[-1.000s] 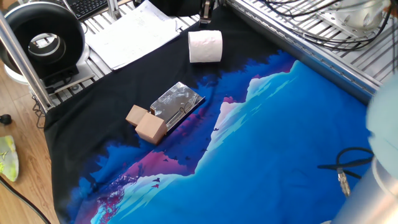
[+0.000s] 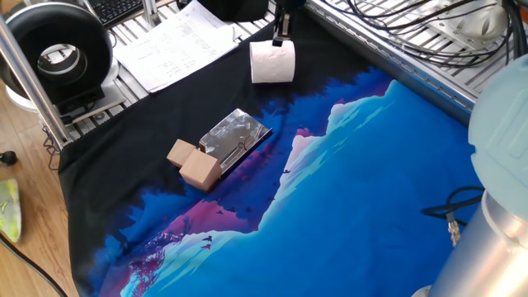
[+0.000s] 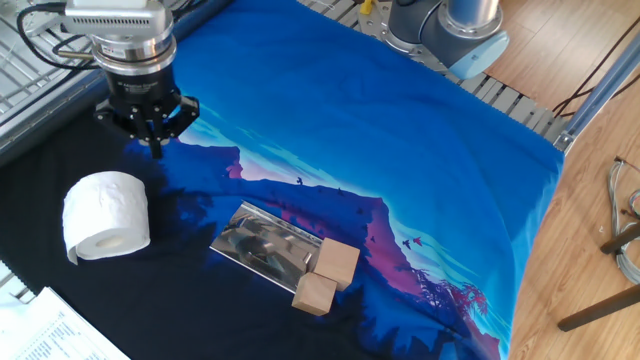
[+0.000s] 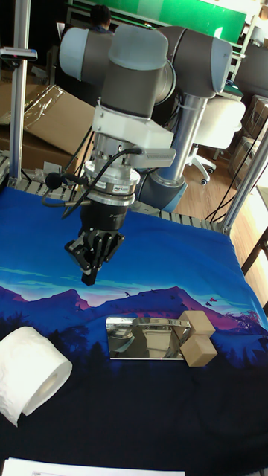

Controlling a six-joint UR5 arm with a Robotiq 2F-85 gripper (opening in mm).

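Observation:
My black gripper (image 3: 155, 148) points down above the table cloth, its fingertips together and nothing showing between them. In exterior view 1 only its tip (image 2: 280, 40) shows at the top edge, close to the far side of a white toilet paper roll (image 2: 272, 63). The roll (image 3: 105, 216) lies on its side on the dark part of the cloth. Away from the gripper, a shiny silver box (image 4: 147, 338) lies flat. Two light brown blocks (image 2: 200, 169) (image 2: 181, 153) sit against one end of it.
The blue mountain-print cloth (image 2: 355, 206) is mostly bare. Printed papers (image 2: 177, 48) lie beside the roll at the table edge. Cables (image 2: 412, 33) run along the metal rail. A dark round ring-shaped device (image 2: 58, 58) stands off the cloth's corner.
In exterior view 1 my gripper's tip has shifted slightly right and come lower, nearer the roll. The arm at the right edge has shifted too. Roll, box and blocks are unmoved.

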